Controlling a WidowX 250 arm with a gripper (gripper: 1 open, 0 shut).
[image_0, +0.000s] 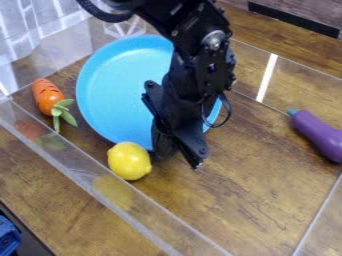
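The black gripper (174, 150) reaches down over the front right edge of a round blue plate (112, 88) and is shut, with no object seen between its fingers. Just left of its fingertips lies a yellow lemon-like object (130, 160). The arm hides much of the plate's right part.
An orange carrot (51, 98) with green leaves lies left of the plate. A purple eggplant (317, 135) lies at the right. Clear walls run along the left and right sides. The wooden floor (234, 210) at the front right is bare.
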